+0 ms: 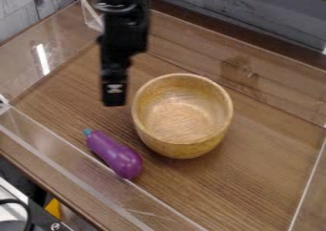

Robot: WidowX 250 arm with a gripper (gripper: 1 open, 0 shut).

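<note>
My gripper [125, 58] is a dark, motion-blurred shape at the upper left of the camera view, open, above the wooden surface and up-left of a tan bowl. The empty bowl [181, 115] sits near the middle. A purple eggplant [114, 154] lies below and left of the bowl, apart from it.
The wooden table [261, 178] is clear to the right and at the lower right. A dark wall edge runs along the top. Dark cables and a small yellow item show at the bottom left corner.
</note>
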